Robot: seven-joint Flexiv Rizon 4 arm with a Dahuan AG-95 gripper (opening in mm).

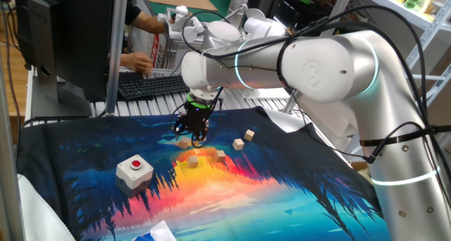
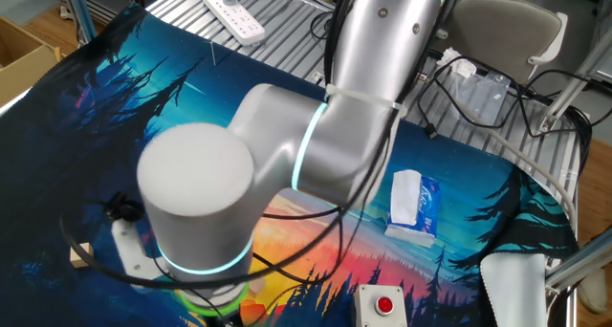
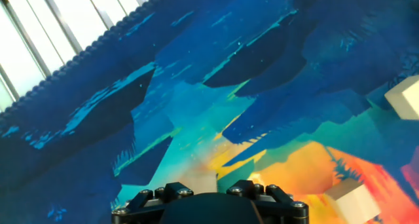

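Observation:
Several small wooden blocks lie on the printed cloth: one block (image 1: 183,143) just under the fingers, a second (image 1: 193,161) nearer the camera, a third (image 1: 219,156) to the right, and two more beyond it. My gripper (image 1: 189,137) points down above the first block, its fingers spread. In the wrist view, the open gripper shows at the bottom edge, and a blurred block (image 3: 201,181) appears between its fingers, partly hidden; contact cannot be told. Another block (image 3: 353,201) is at lower right. Exterior view 2 mostly hides the gripper behind the arm, with one block (image 2: 82,255) at left.
A grey box with a red button (image 1: 134,173) stands left of the blocks. A tissue pack (image 2: 414,208) lies on the cloth. Beyond the cloth are a keyboard (image 1: 149,86), a monitor (image 1: 74,51) and a person's hand (image 1: 137,62). The cloth's front part is largely clear.

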